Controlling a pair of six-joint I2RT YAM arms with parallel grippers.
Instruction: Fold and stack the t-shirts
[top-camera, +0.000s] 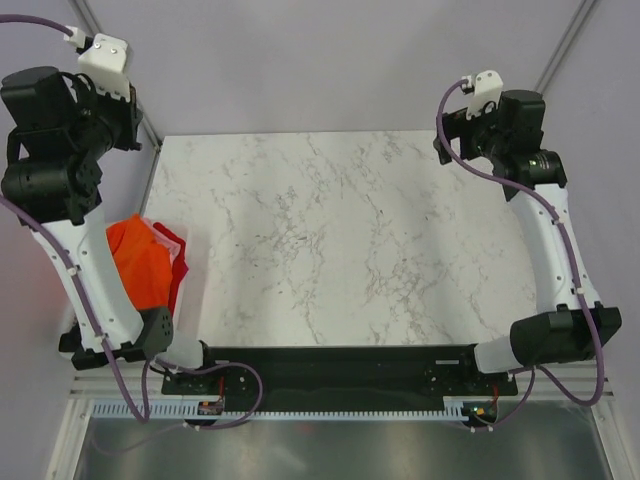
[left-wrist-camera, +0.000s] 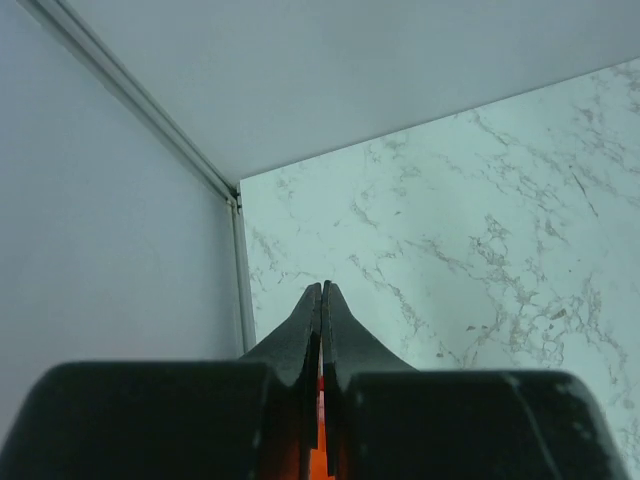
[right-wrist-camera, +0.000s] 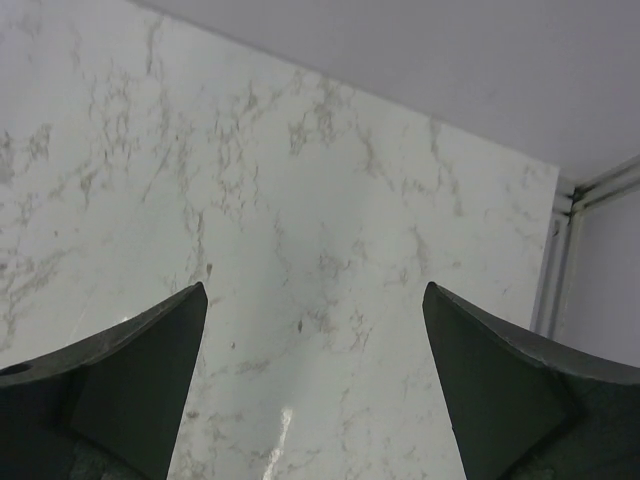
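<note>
A pile of shirts, orange (top-camera: 135, 260) with red (top-camera: 176, 270) and pink pieces, lies in a pale bin (top-camera: 195, 285) at the left, partly hidden by the left arm. My left gripper (top-camera: 131, 135) is raised above and beyond the bin; in the left wrist view it (left-wrist-camera: 322, 330) is shut, with some orange showing behind it and nothing clearly between its tips. My right gripper (top-camera: 450, 137) hangs over the back right of the marble table (top-camera: 330, 240), open and empty in the right wrist view (right-wrist-camera: 314, 300).
The table is bare from the bin to the right edge. Pale walls with metal corner rails enclose it at the back and sides. The robot bases stand along the front edge.
</note>
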